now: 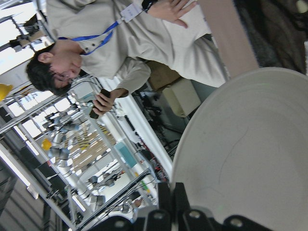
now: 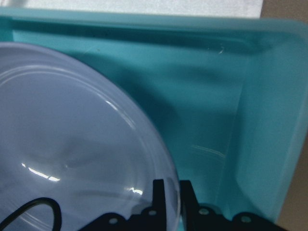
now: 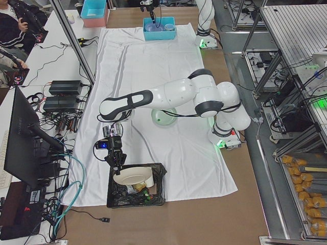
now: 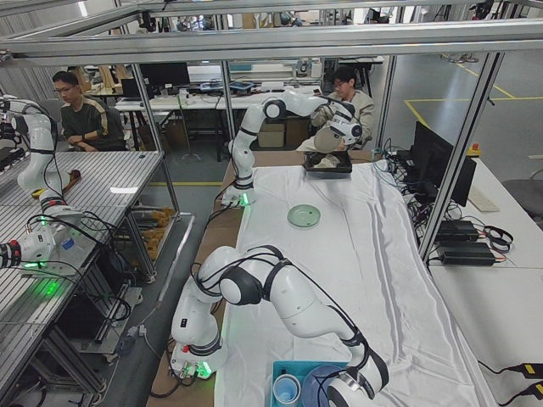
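A cream plate (image 3: 132,176) is held by its rim in my left gripper, lifted over a black crate (image 3: 135,201) with other items inside. In the right wrist view my right gripper straddles the rim of a lavender-blue plate (image 2: 72,134) lying in a teal bin (image 2: 211,96); the rim stands between its fingers, which look closed on it. A green plate (image 4: 303,215) lies on the white cloth (image 4: 339,254) between the two containers.
A blue cup (image 4: 286,390) also sits in the teal bin. The cloth around the green plate is mostly clear. A monitor and cables border the table; a seated person is just beyond the black crate.
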